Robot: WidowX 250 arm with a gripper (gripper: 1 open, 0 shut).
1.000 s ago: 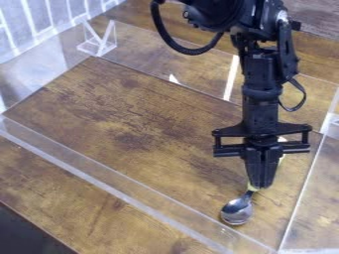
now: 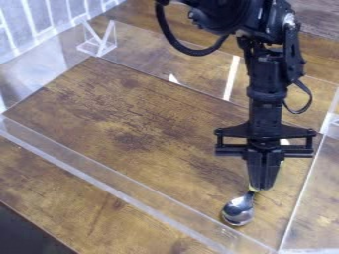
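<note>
A metal spoon [image 2: 239, 208] lies on the wooden board at the lower right, bowl toward the front left and handle running up beneath my gripper [image 2: 261, 183]. The black gripper points straight down over the handle end, its fingers shut and low at the board. Whether the handle is between the fingertips is hard to tell, as they hide that end.
Clear acrylic walls and strips border the wooden work surface [image 2: 126, 119], with a small clear bracket [image 2: 98, 42] at the back left. The middle and left of the board are free. A grey wall with white lines stands beyond the top left.
Over the last second the arm has shifted very slightly to the right. The spoon looks unmoved.
</note>
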